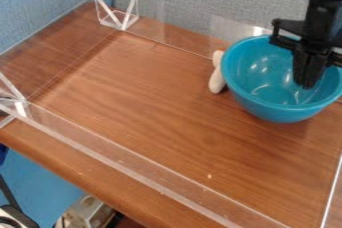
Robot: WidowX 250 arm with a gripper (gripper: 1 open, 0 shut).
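A large teal bowl (261,102) sits at the right of the wooden table. My black gripper (306,77) reaches down from the top right into the right part of the bowl. It is shut, with nothing visible between its fingers. A small pale object (217,72) lies just left of the bowl, partly hidden behind it.
Clear plastic walls with white corner brackets (116,12) edge the table, and padded grey walls stand behind. The middle and left of the table are clear.
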